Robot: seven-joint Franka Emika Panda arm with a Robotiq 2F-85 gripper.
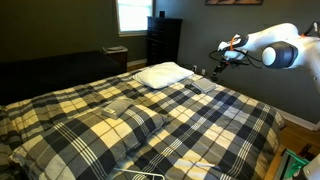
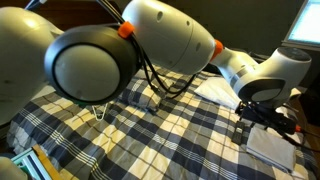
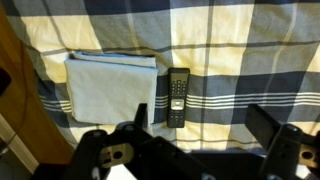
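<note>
A black remote control [image 3: 177, 97] lies on the plaid bedcover, close to the right side of a folded pale grey cloth [image 3: 110, 90]. My gripper is open above them, its two fingers wide apart, with the remote in the gap between them as seen from the wrist. In exterior view 1 the gripper [image 1: 217, 70] hangs over the far right part of the bed, near the cloth [image 1: 204, 86]. Exterior view 2 shows the cloth [image 2: 270, 147] below the gripper, partly behind which a dark shape, probably the remote, can be made out.
A white pillow [image 1: 163, 76] lies at the bed's far edge. Nearer are a plaid pillow with a grey item [image 1: 118, 106] on it and a white wire-like object [image 1: 140, 171]. The middle of the bedcover is mostly clear.
</note>
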